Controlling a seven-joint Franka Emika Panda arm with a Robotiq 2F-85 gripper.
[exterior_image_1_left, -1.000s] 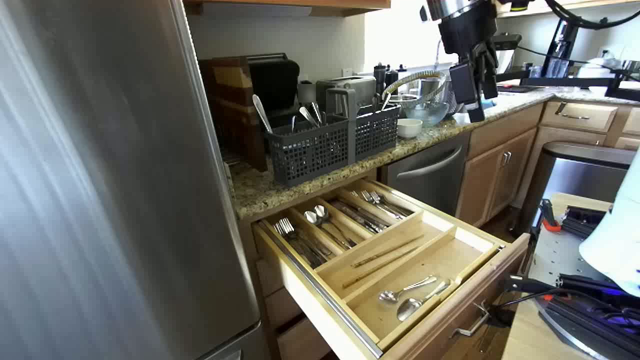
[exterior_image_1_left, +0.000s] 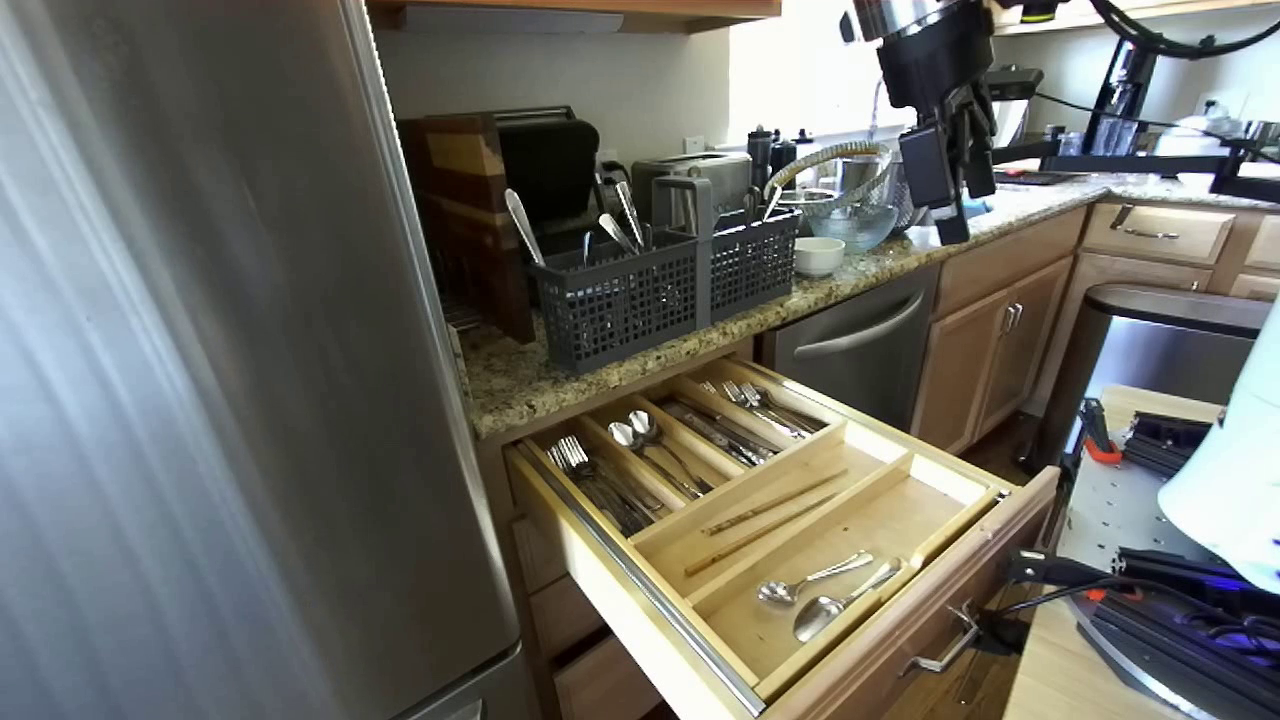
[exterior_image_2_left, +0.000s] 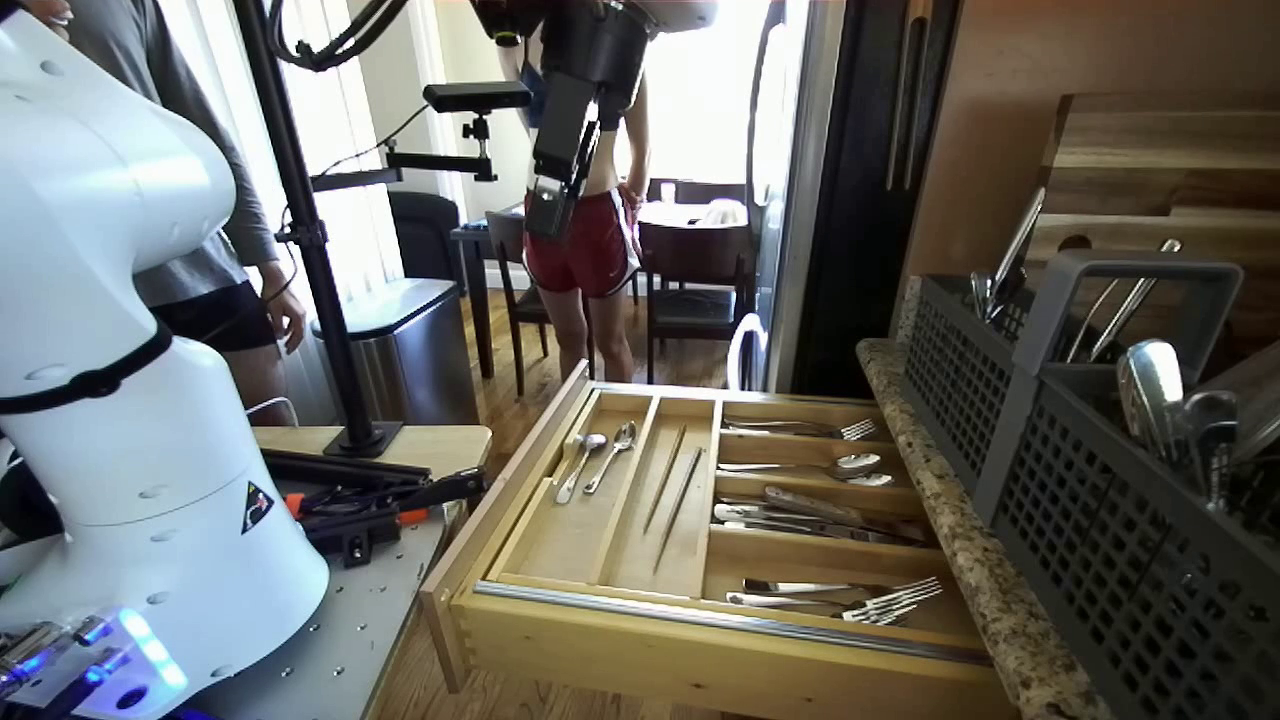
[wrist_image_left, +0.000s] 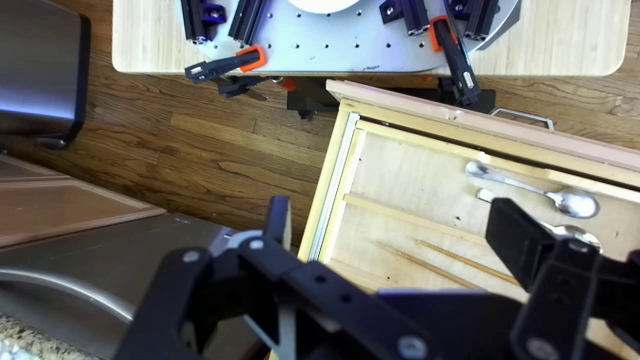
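Note:
High above the pulled-out drawer (exterior_image_1_left: 1005, 518), my gripper (exterior_image_1_left: 966, 210) hangs open, with nothing between its fingers; the wrist view shows its two fingers (wrist_image_left: 520, 243) wide apart. Two spoons (exterior_image_1_left: 824, 614) lie in the drawer's front compartment, side by side. Behind a divider rest two thin chopsticks (exterior_image_2_left: 679, 504). The rear compartments hold forks (exterior_image_2_left: 894, 600), spoons (exterior_image_2_left: 854, 464) and knives (exterior_image_2_left: 780, 516). On the counter stands a grey cutlery basket (exterior_image_1_left: 618, 306) with handles of silverware sticking up out of it.
A steel fridge (exterior_image_1_left: 240, 360) stands close beside the drawer. The granite counter (exterior_image_1_left: 516, 384) edges the drawer's back, with a white bowl (exterior_image_1_left: 819, 256) on it. Clamps (wrist_image_left: 225, 66) stick out from the robot's table. Two people stand behind in the second exterior view.

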